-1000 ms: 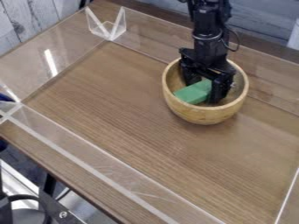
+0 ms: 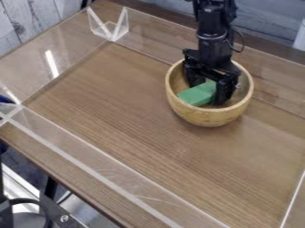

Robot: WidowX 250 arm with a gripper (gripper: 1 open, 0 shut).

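Observation:
A black robot gripper (image 2: 209, 78) reaches down from the top of the view into a round wooden bowl (image 2: 210, 117) at right of centre. Its lower end is inside the bowl, over and beside a green object (image 2: 195, 95). The dark fingers stand out against the bowl's light wooden inside, and they partly hide the green object. Whether they touch it cannot be told.
A clear plastic V-shaped holder (image 2: 109, 25) stands at the upper left of the wooden table (image 2: 95, 116). The left and front of the table are largely clear, with dark equipment at the lower left corner.
The gripper and bowl are nearly where they were, with at most a very slight shift.

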